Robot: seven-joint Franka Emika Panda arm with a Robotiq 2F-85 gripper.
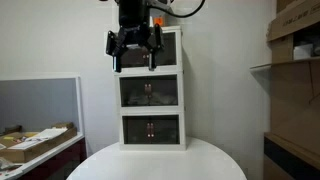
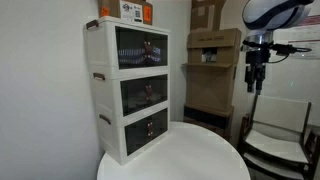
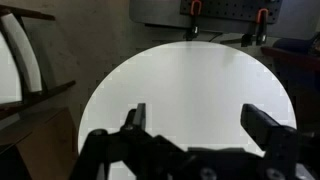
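Note:
High over the round white table (image 1: 160, 165), my gripper (image 1: 134, 67) hangs pointing down, open and empty. From the side, in exterior view 2, the same gripper (image 2: 254, 88) is well above the tabletop (image 2: 185, 155) and to the right of the white cabinet (image 2: 112, 105). The cabinet has three stacked compartments with dark see-through doors, all apparently shut; what lies inside is too dim to tell. Looking down in the wrist view, the widely parted fingers (image 3: 137, 115) have only bare tabletop (image 3: 190, 85) beneath them.
Boxes (image 2: 130, 11) sit on top of the cabinet. Cardboard boxes (image 2: 208, 80) are stacked behind the table, and a white chair (image 2: 275, 130) stands at right. At left in exterior view 1, an open box (image 1: 40, 145) holds assorted items. The visible tabletop is clear apart from the cabinet.

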